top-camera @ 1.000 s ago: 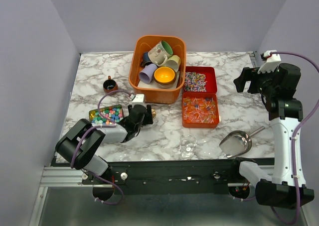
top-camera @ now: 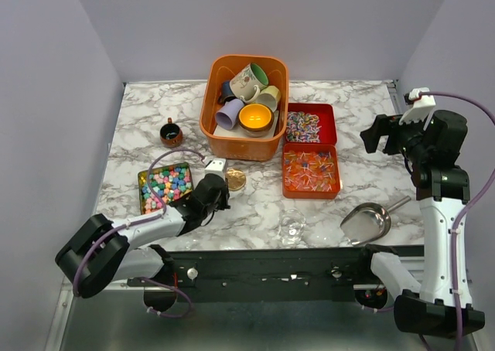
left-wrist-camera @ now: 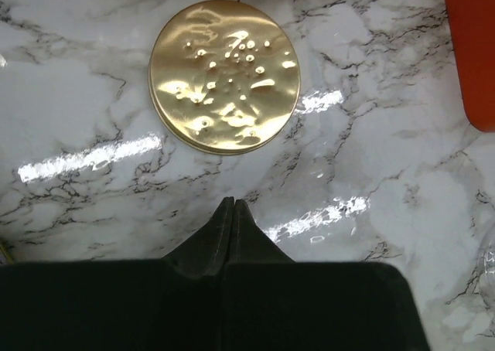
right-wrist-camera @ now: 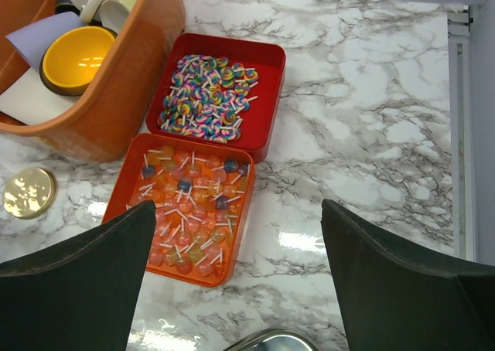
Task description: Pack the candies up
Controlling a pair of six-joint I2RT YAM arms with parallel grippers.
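Observation:
The gold round lid (left-wrist-camera: 224, 76) lies flat on the marble table. In the left wrist view it is beyond the fingertips of my left gripper, which is shut with nothing between its fingers. Well to the right, my right gripper stands open and empty above the table. Below it are an orange tray of lollipops (right-wrist-camera: 246, 227) and a red tray of swirled lollipops (right-wrist-camera: 271, 96). A tray of colourful round candies (top-camera: 141, 192) sits at the left, partly behind the left arm. A clear glass-like jar (top-camera: 291, 226) stands near the front edge.
A metal scoop (top-camera: 366, 224) rests at the right front. The large orange bin (top-camera: 207, 107) with cups and bowls stands at the back, and a dark brown mug (top-camera: 171, 134) at back left. Table right of the trays is clear.
The left gripper has gone from open to shut, and has drawn back toward the front. Its fingers missed the gold round lid as they closed, and came together on nothing. The lid stays put. The right arm has shifted slightly.

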